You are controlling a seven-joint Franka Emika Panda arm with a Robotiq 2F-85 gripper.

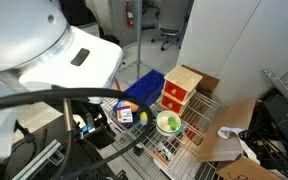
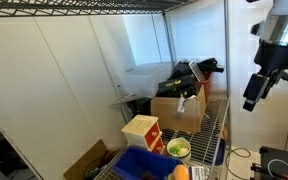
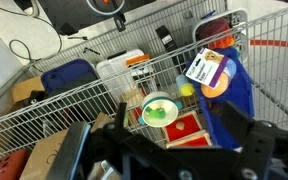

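Observation:
My gripper is open in the wrist view, its dark fingers wide apart above the wire rack. Between and below them appears a pale bowl (image 3: pixel 160 110) with green and white contents, which stands upright on the rack; nothing is held. Beside it lie a small yellow object (image 3: pixel 186 90) and an orange item (image 3: pixel 215 84) with a printed white packet (image 3: pixel 205 67). A blue bin (image 3: pixel 217 128) sits to the right. In exterior view 1, the white arm covers much of the left side, and the fingers are hard to make out there.
A wooden drawer box (image 1: pixel 178 87) with red fronts stands behind the bowl (image 1: pixel 168 122). An open cardboard box (image 1: pixel 224 128) fills the right side of the rack. Exterior view 2 shows black items (image 2: pixel 182 76) piled above the cardboard box (image 2: pixel 178 112). Bare wire rack shows around the bowl.

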